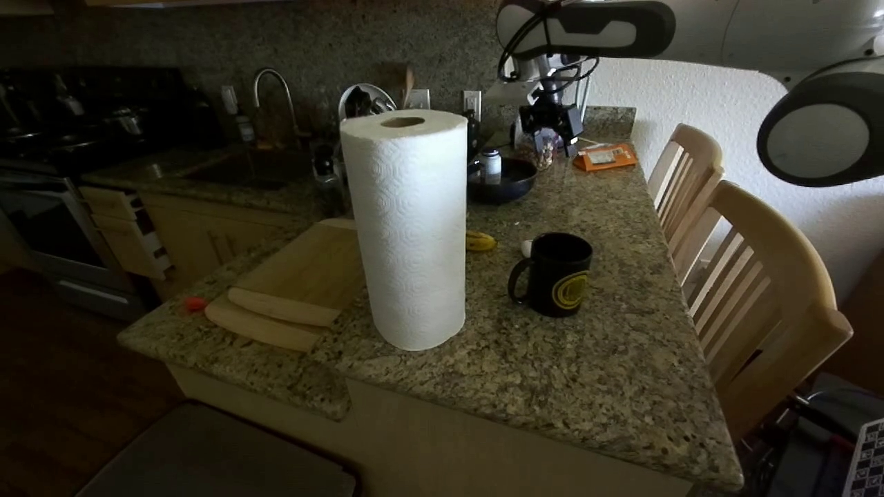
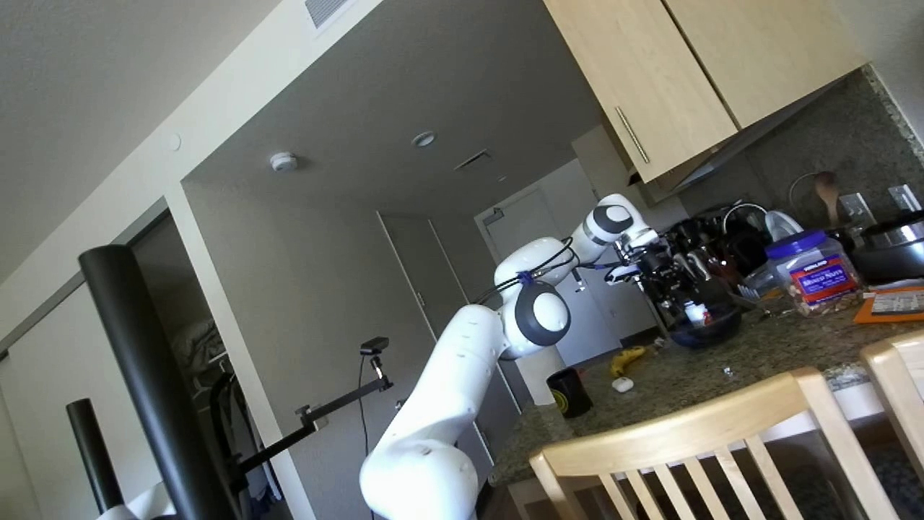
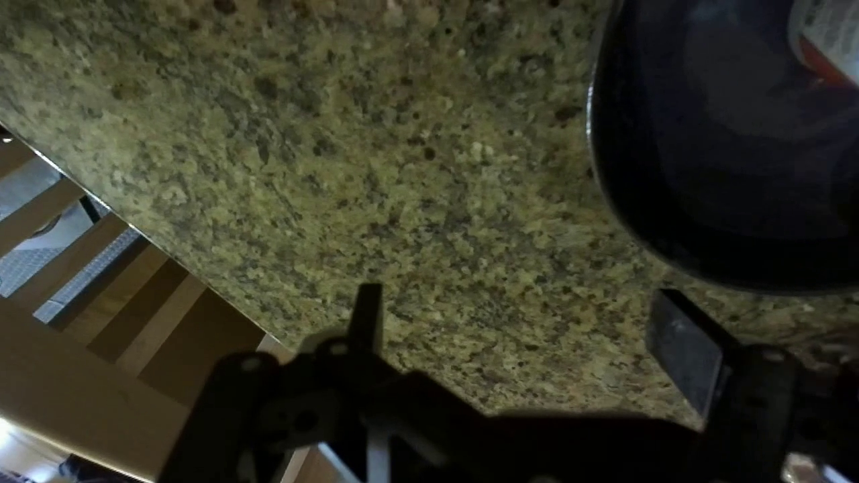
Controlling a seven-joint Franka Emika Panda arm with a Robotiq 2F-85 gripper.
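Observation:
Low over the far part of the counter, my gripper [image 1: 556,142] is open, with nothing between its fingers. In the wrist view its two fingers [image 3: 685,346] stand wide apart over bare granite. A dark pan [image 1: 507,189] rests on the counter near it, and a white bottle [image 1: 490,166] stands inside. That pan's rim [image 3: 592,121] fills the right side of the wrist view, with only part of the bottle [image 3: 833,36] showing. The nut jar with a purple lid [image 2: 814,270] stands beyond the pan; in exterior view 1 the gripper largely hides it.
A paper towel roll [image 1: 410,240] and a black mug [image 1: 561,277] stand nearer the counter's front. A banana [image 1: 480,241] lies behind the roll. An orange packet [image 1: 605,157] is at the far right. Wooden chairs [image 1: 746,273] line the right edge.

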